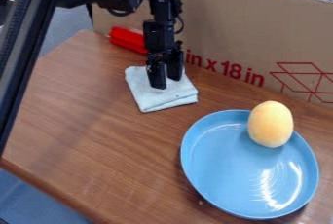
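Note:
The black gripper [166, 72] points down onto a folded white cloth [162, 95] on the wooden table, its fingertips resting at the cloth's upper part. Whether the fingers pinch any of the fabric is too small to tell. To the front right of the cloth lies a blue plate [247, 191], with a pale yellow egg-shaped object [271, 124] at its back right.
A red object [128, 39] lies behind the gripper, against a cardboard box [240, 43] that spans the back of the table [78, 130]. The table's left and front-left surface is clear, up to its edge.

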